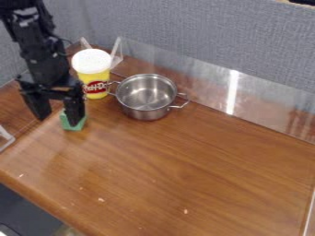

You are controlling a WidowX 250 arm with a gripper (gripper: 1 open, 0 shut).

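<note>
My dark gripper point(58, 106) reaches down at the left, over and around a small green block point(73, 121) on the wooden table. Its fingers straddle or hover by the block; whether they grip it is unclear. Behind stands a yellow Play-Doh tub point(95, 81) with a white lid.
A steel pot point(146, 98) with two handles sits right of the tub, near the back wall. The right and front of the wooden table point(197, 184) are clear. A clear plastic panel runs along the back edge.
</note>
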